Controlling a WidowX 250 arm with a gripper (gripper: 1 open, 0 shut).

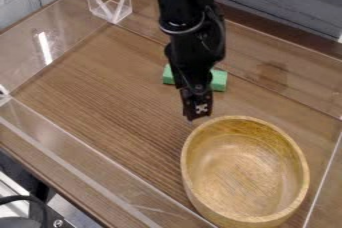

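The black robot arm reaches down from the top of the view, its gripper (191,99) open above the wooden table (94,122), just behind a beige oval bowl (247,197). A green block (218,80) lies behind the gripper, partly hidden by it. I see nothing held between the fingers.
A clear plastic corner piece stands at the back left. A black cable (27,202) lies at the lower left corner. The left middle of the table is clear.
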